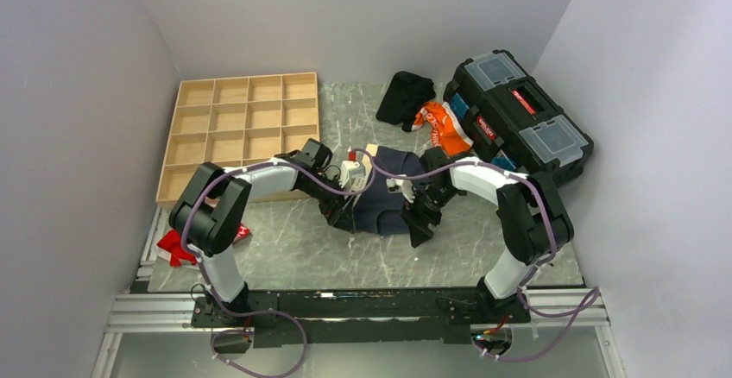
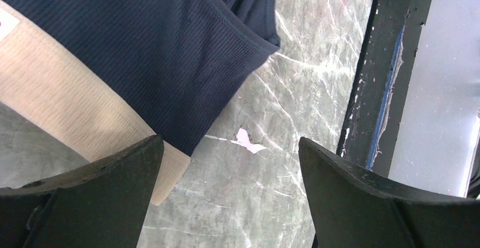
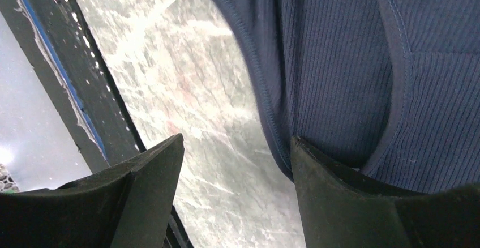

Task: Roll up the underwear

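Note:
The dark navy underwear [image 1: 386,210] lies on the marble table, with a beige waistband [image 2: 73,86] along its left side. My left gripper is open over its lower-left corner, where waistband and navy fabric meet; one finger touches or nearly touches the band. My right gripper stands open at the underwear's near right edge, a narrow folded strip of navy fabric beside its inner finger. Neither has anything clearly held between its fingers.
A wooden compartment tray [image 1: 229,115] is at back left, black cloth [image 1: 404,100] and orange bag [image 1: 436,128] behind, black toolboxes [image 1: 518,115] at right, red cloth [image 1: 173,248] at left. The front table strip is clear.

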